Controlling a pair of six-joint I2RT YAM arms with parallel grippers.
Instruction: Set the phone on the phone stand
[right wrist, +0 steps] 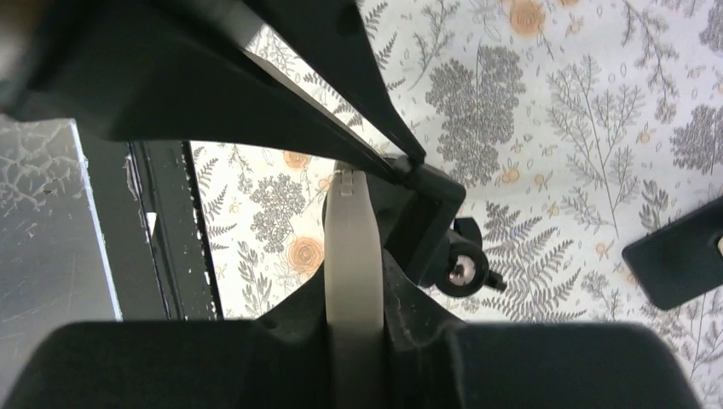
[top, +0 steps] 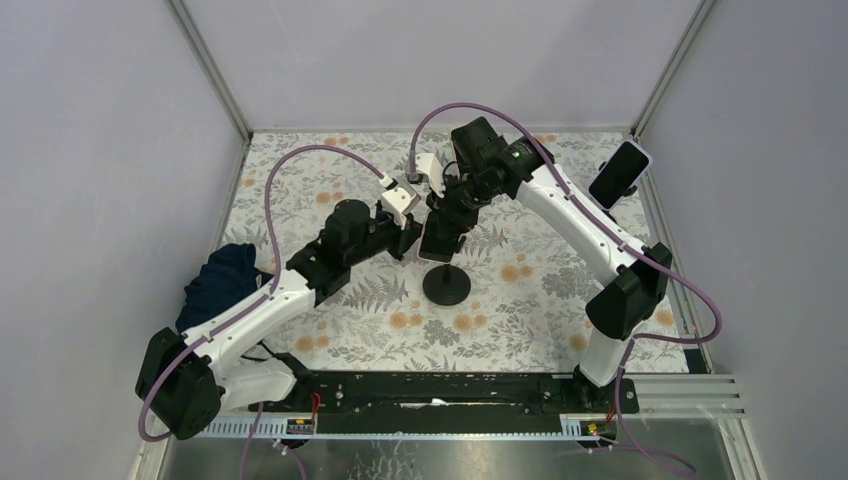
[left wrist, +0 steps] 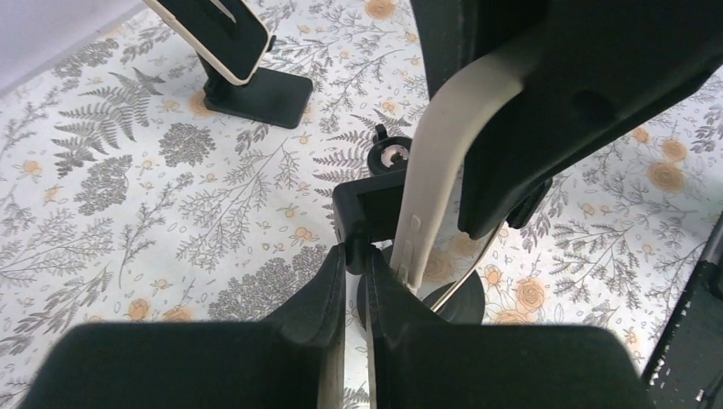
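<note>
The phone stand (top: pixel 446 285) stands at the centre front, with a phone (top: pixel 437 244) at its top, partly hidden by my grippers. In the right wrist view, my right gripper is shut on the phone, whose pale edge runs up between the fingers. My left gripper (top: pixel 405 236) is just left of it. In the left wrist view its fingertips (left wrist: pixel 379 268) are close together at a black holder part (left wrist: pixel 368 210) of the stand; whether they grip it is unclear.
Another stand with a device (top: pixel 619 175) is at the back right; a further one is behind my right arm. Dark cloth (top: pixel 220 284) lies at the left. The table is clear between.
</note>
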